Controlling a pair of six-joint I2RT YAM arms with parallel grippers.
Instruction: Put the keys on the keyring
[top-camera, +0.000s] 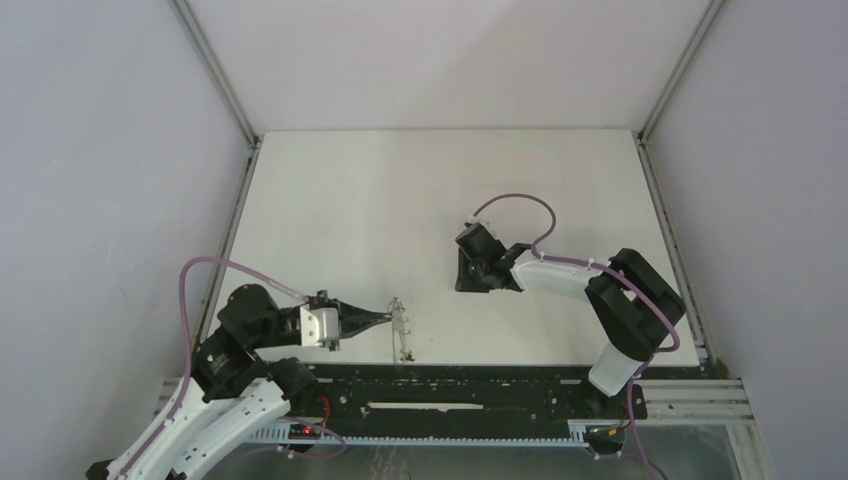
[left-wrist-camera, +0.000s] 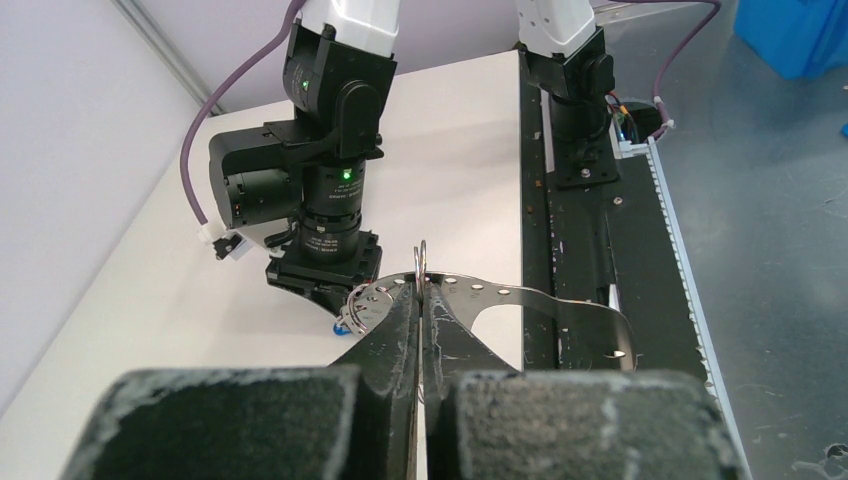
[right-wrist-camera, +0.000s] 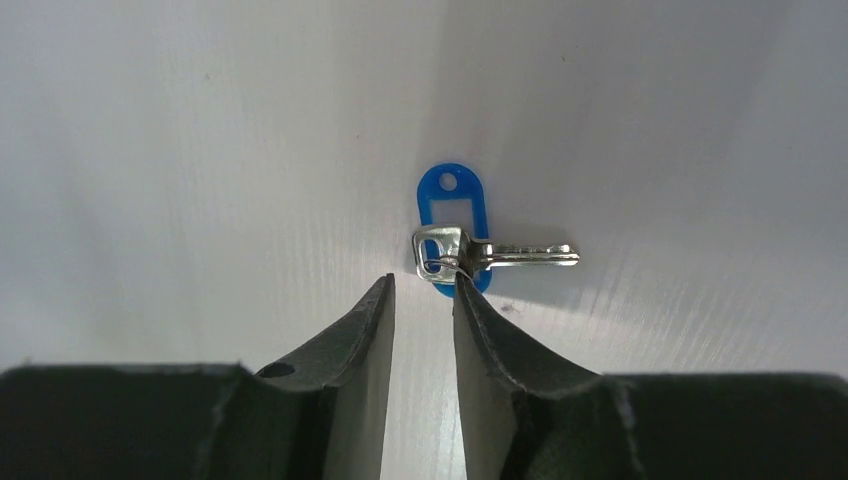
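Observation:
A silver key (right-wrist-camera: 520, 255) lies across a blue tag (right-wrist-camera: 448, 180) on the white table in the right wrist view. A thin wire loop shows at the key's head. My right gripper stands part open just before them, its fingertips near the key's head and nothing between them. The shiny metal keyring (left-wrist-camera: 545, 305), a curved strip with holes, appears at the tips of my left gripper, which is shut on it. From above, the strip (top-camera: 400, 330) hangs over the table's front. The right arm hides key and tag there.
The white table (top-camera: 340, 200) is bare at the back and left. A dark rail (top-camera: 440, 385) runs along its front edge. Side walls (top-camera: 100, 150) flank it. A blue bin (left-wrist-camera: 795, 35) stands well off the table.

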